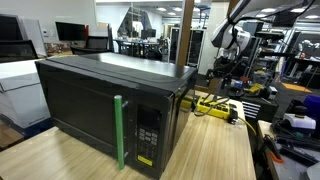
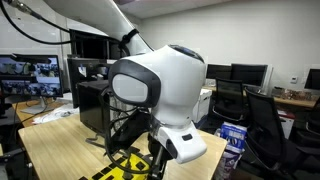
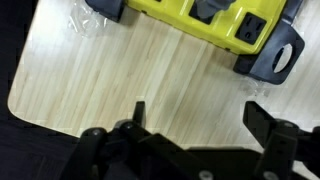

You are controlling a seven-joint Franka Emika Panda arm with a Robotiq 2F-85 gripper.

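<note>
In the wrist view my gripper stands open, its two dark fingertips wide apart with only bare wood between them. A yellow and black object lies on the table near the top edge of that view, apart from the fingers. Exterior view 1 has the same yellow object at the table's far end, below the white arm. The large black microwave has its door closed, with a green strip on its front. White arm parts cover much of exterior view 2 and hide most of the gripper there.
Bare wooden table lies in front of the microwave and to its right. Black cables run beside the yellow object. Several office chairs and a blue-and-white container stand beyond the table.
</note>
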